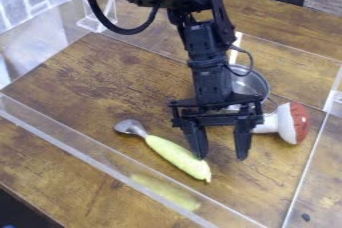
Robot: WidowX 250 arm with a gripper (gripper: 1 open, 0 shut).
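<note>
My black gripper (221, 144) hangs low over the wooden table with its fingers apart and nothing seen between them. Just left and below it lies a metal spoon (179, 159) with a thick yellow-green handle, its head (131, 128) at the upper left end. To the right lies a white mushroom with a red cap (289, 125). A metal bowl (249, 82) sits behind the gripper, partly hidden by the arm.
The wooden table (80, 82) is clear on the left. Clear panels or walls run along the left, front and right edges, with a reflection of the spoon in the front one.
</note>
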